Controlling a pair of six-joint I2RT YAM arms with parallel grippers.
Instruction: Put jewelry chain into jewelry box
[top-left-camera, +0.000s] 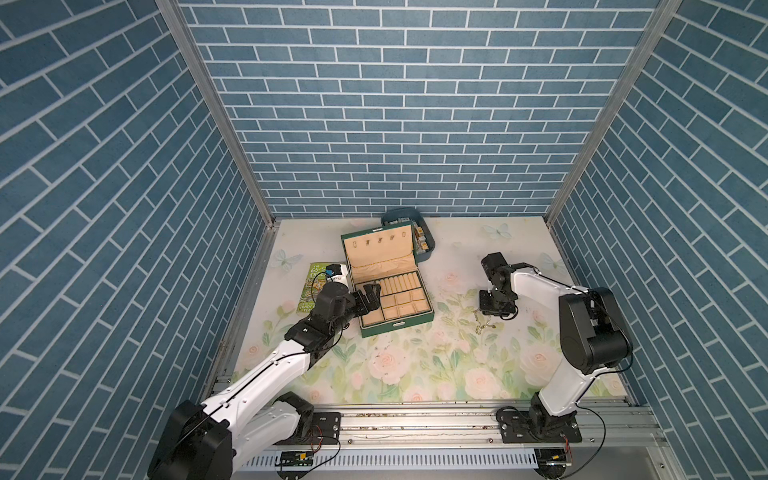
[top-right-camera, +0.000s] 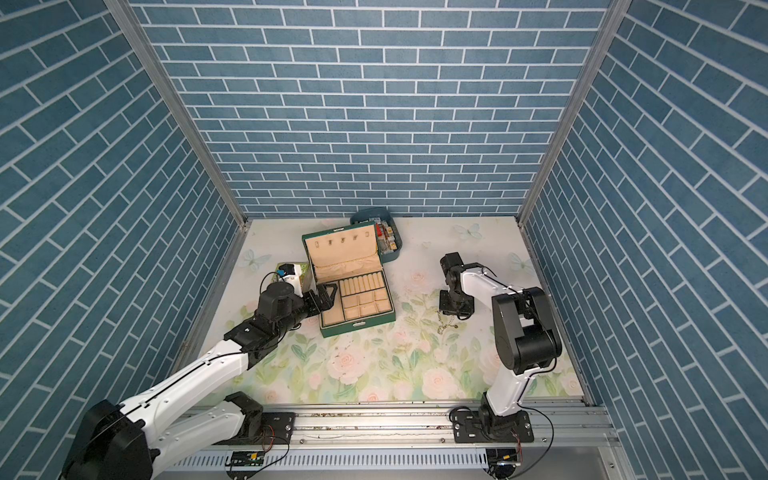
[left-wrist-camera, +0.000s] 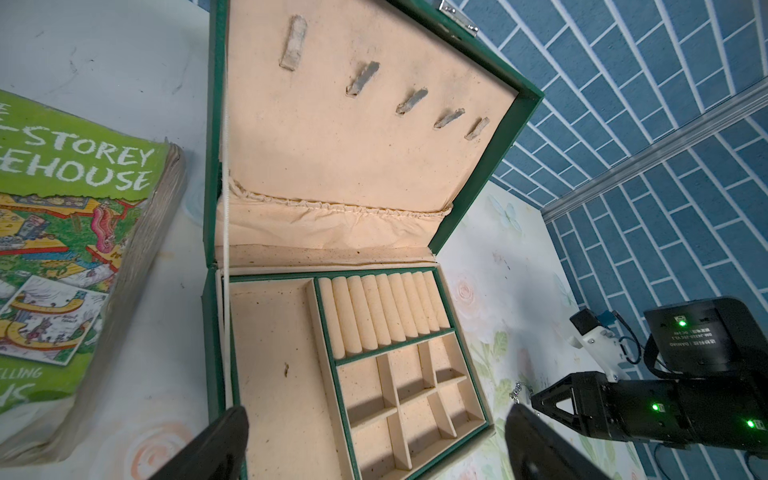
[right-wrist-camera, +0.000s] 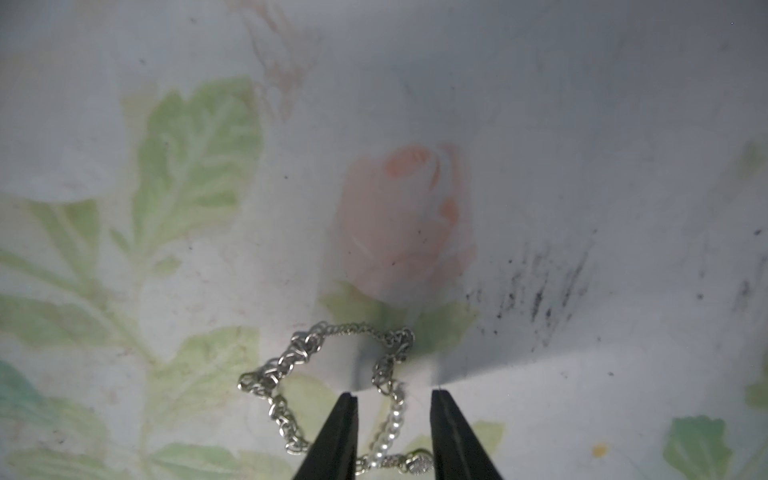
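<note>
A silver chain (right-wrist-camera: 297, 349) lies in a loose loop on the flowered table, showing small in the top left view as the chain (top-left-camera: 481, 322). My right gripper stands over it, partly open. Part of the loop, with pearl-like beads, shows in the gap between its fingers; whether they touch the chain I cannot tell. The green jewelry box (top-left-camera: 397, 324) has its lid raised, and its cream compartments look empty. My left gripper is open over the box's left long compartment, nothing between its fingers.
A green book (left-wrist-camera: 72, 240) lies left of the box. Behind the lid stands a dark blue bin (top-left-camera: 429, 240) holding small items. Clear table (top-left-camera: 448, 352) lies between the box and the chain.
</note>
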